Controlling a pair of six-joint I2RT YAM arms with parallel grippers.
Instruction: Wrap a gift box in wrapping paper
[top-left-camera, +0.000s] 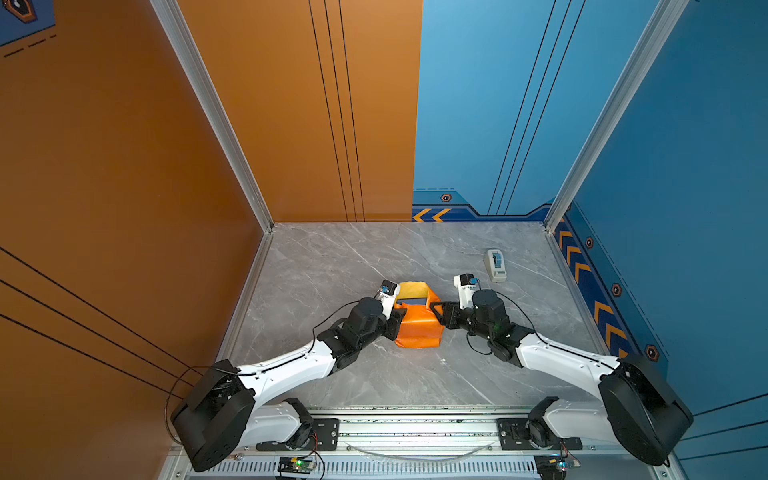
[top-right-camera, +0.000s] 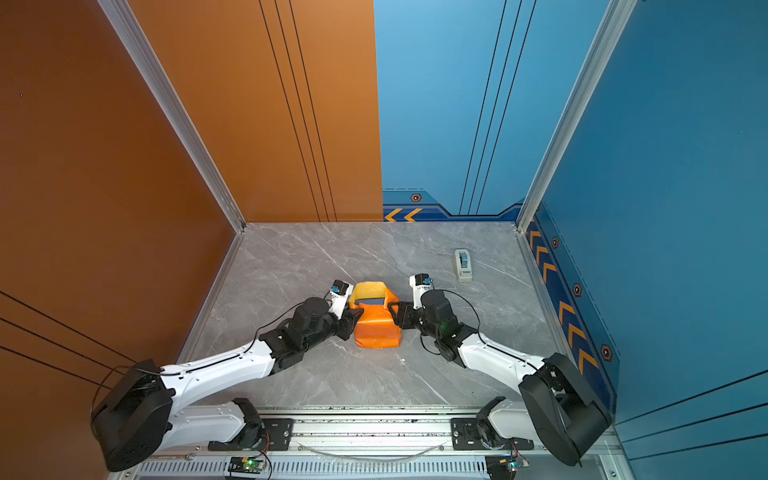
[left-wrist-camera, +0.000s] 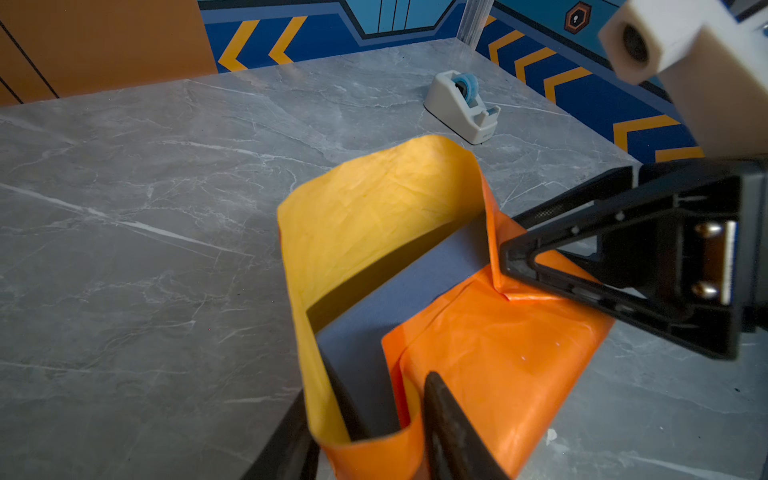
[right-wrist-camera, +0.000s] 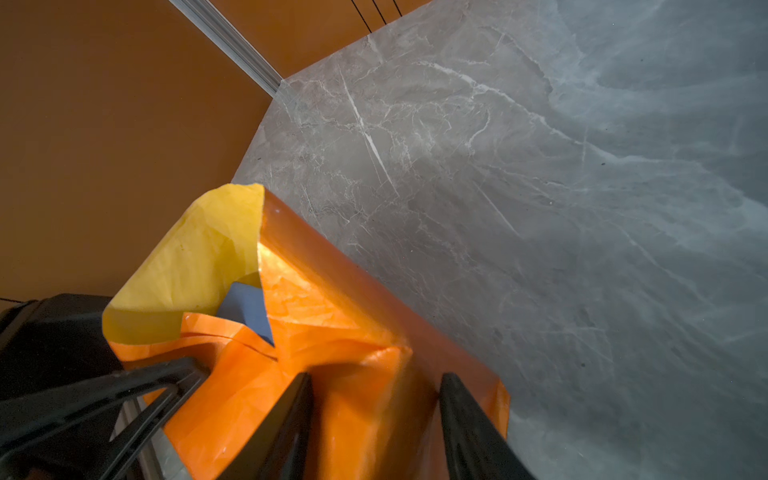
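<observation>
Orange paper (top-left-camera: 419, 330) with a yellow inner side (left-wrist-camera: 384, 192) is wrapped around a dark blue box (left-wrist-camera: 424, 276), whose top shows through the gap. At the back the yellow flap stands up. My left gripper is part open at the paper's left end, its fingers on either side of the folded-in edge; contact is hard to tell. On the right end, my right gripper has its fingers parted across an orange corner. One of its fingers (left-wrist-camera: 552, 276) lies against the folded right flap.
A white tape dispenser with blue tape (left-wrist-camera: 464, 104) stands at the back right of the grey marble table. Open table lies behind and in front of the parcel.
</observation>
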